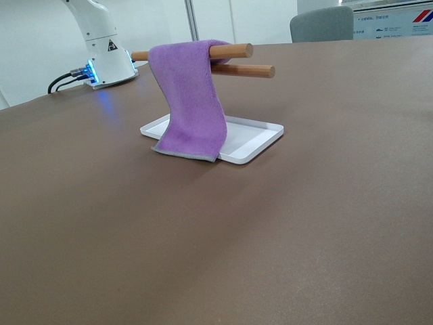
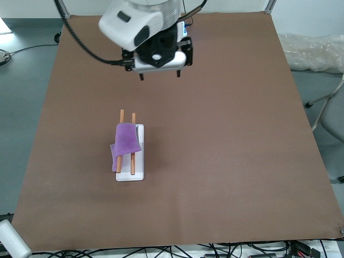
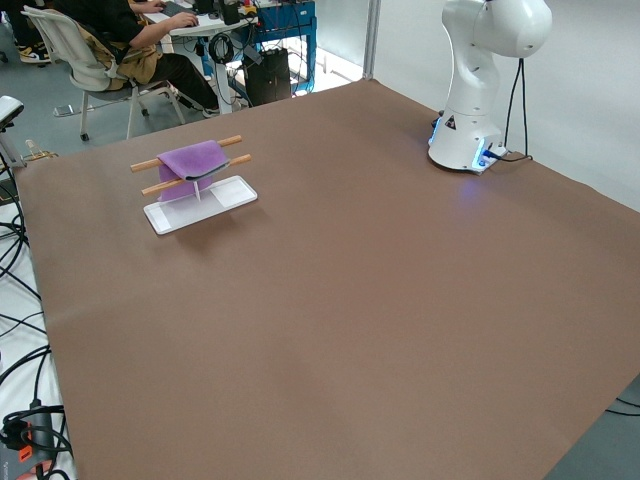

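A purple towel (image 2: 127,138) (image 1: 189,101) (image 3: 190,160) hangs draped over two wooden bars (image 1: 240,71) (image 3: 238,160) standing above a white tray (image 2: 129,176) (image 1: 252,139) (image 3: 220,200). In the left view the gripper (image 2: 160,75) is raised at the top centre, up and to the right of the towel rack and apart from it, its two black fingers spread. Nothing shows between them. The gripper is out of frame in the top view, and I cannot make it out in the right view.
The brown table (image 2: 226,134) is otherwise clear. The arm's white base (image 1: 115,64) (image 3: 465,145) stands at the table's edge. Cables and equipment lie along one outer edge, and chairs stand off the table.
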